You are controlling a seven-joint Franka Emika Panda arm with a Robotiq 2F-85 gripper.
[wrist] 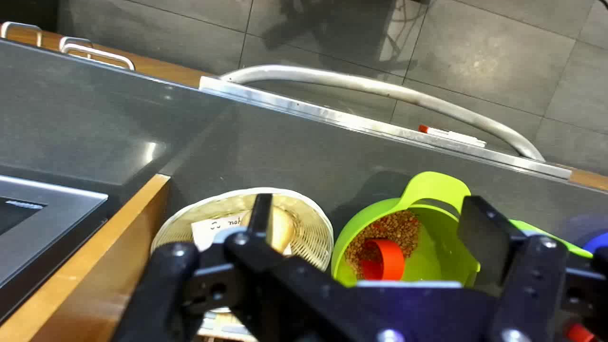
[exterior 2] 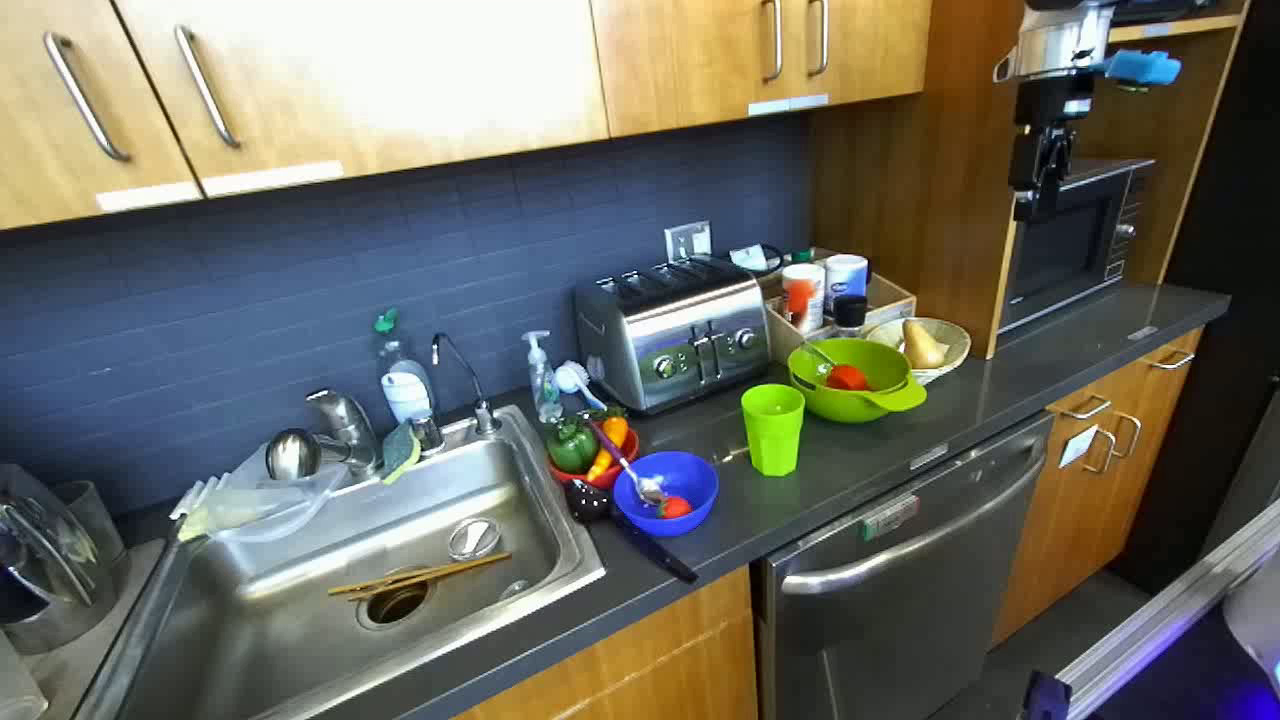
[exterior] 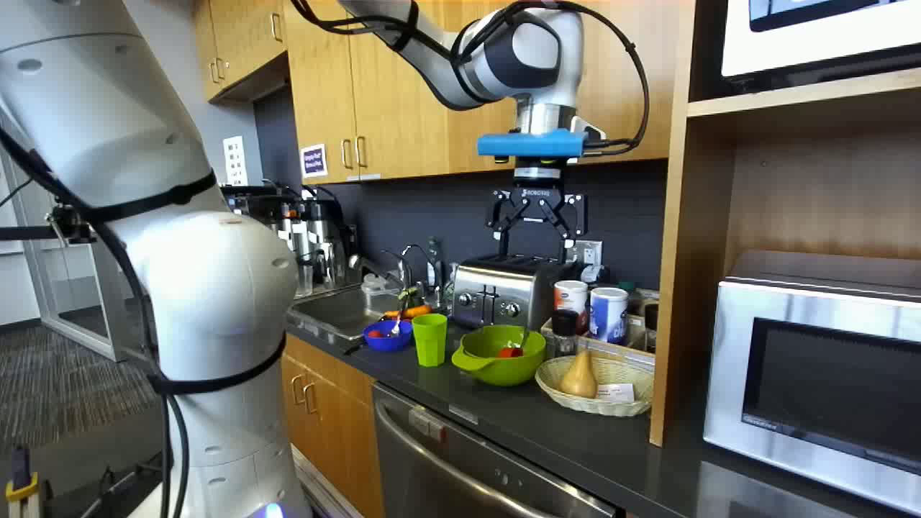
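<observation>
My gripper (exterior: 535, 249) hangs high over the counter with its two fingers spread wide and nothing between them. Looking down in the wrist view, a green bowl (wrist: 441, 251) lies below the open fingers. Inside it are brown grains (wrist: 405, 228) and a red scoop-like item (wrist: 393, 259). The wicker basket (wrist: 310, 219) sits beside the bowl, holding a tan pear-shaped gourd (exterior: 580, 376) and a white note (exterior: 615, 393); one finger partly covers it. To the bowl's left in the first exterior view stands a green cup (exterior: 429, 339). A blue bowl (exterior 2: 696, 478) contains a strawberry (exterior 2: 674, 508) and a spoon.
Behind the bowls are a steel toaster (exterior 2: 684, 342) and a tray of canisters (exterior: 609, 312). A wooden panel (exterior: 678, 259) and microwave (exterior: 811, 371) bound the right side; cabinets (exterior: 397, 86) hang above. The sink (exterior 2: 396, 528) holds chopsticks. Counter in front of the basket is clear.
</observation>
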